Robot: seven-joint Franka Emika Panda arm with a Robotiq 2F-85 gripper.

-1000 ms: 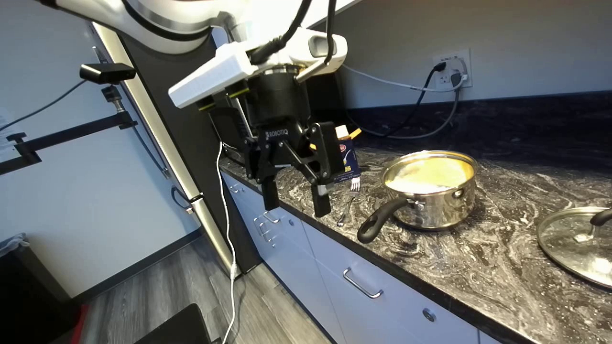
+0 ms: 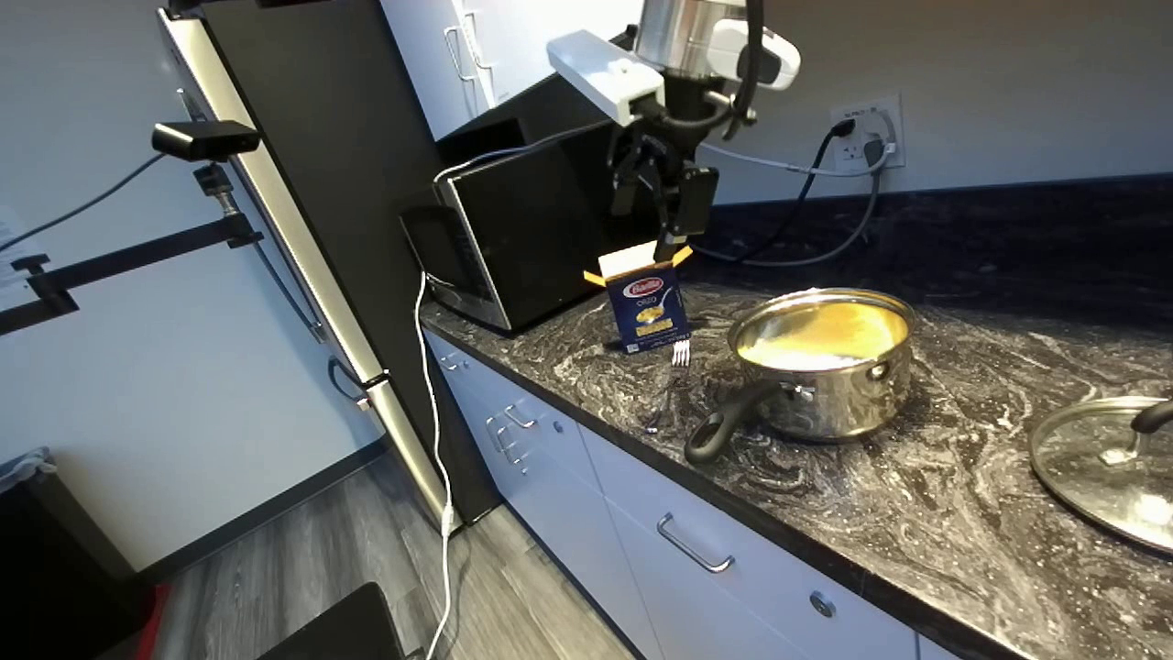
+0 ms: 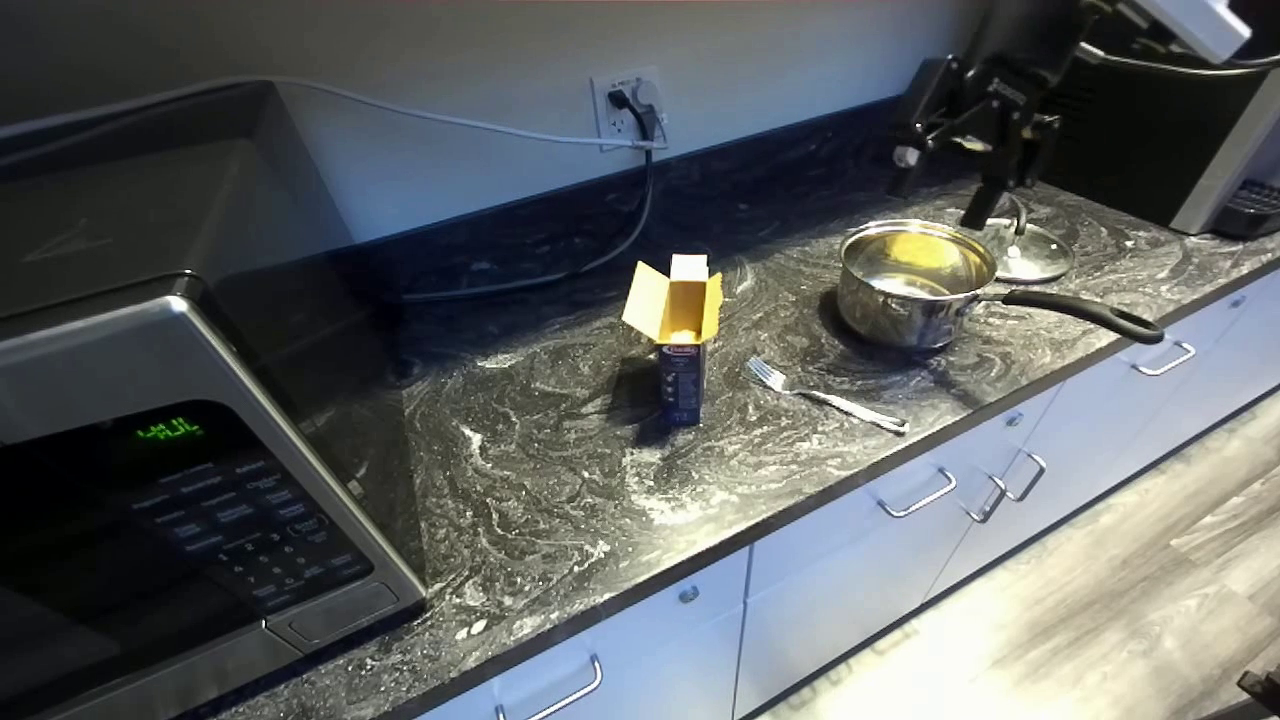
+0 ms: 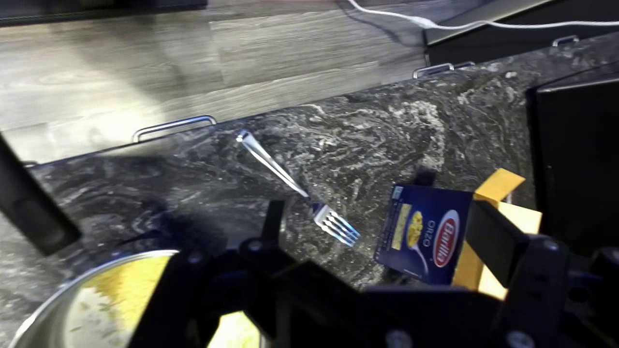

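My gripper is open above the counter, its two fingers far apart and nothing between them. A blue Barilla orzo box [image 2: 646,310] stands upright with its yellow top flaps spread. In the wrist view one finger overlaps the open top of the box [image 4: 426,232], but exterior view 2 has the gripper [image 3: 942,204] well to the right of it, over the pot's far side. The steel pot [image 3: 902,306] has a black handle and a yellowish interior; its contents are unclear. Between box and pot lies a silver fork [image 4: 272,165], tines near the box.
A glass lid [image 2: 1116,467] rests on the counter beyond the pot. The black microwave [image 2: 539,220] stands close to the box. A wall outlet [image 3: 630,110] with cables is behind. Bare counter [image 3: 528,480] lies between microwave and box.
The arm has swung from the front edge of the counter back toward the wall. The gripper now appears higher and farther off. Box, fork, pot and lid have stayed put.
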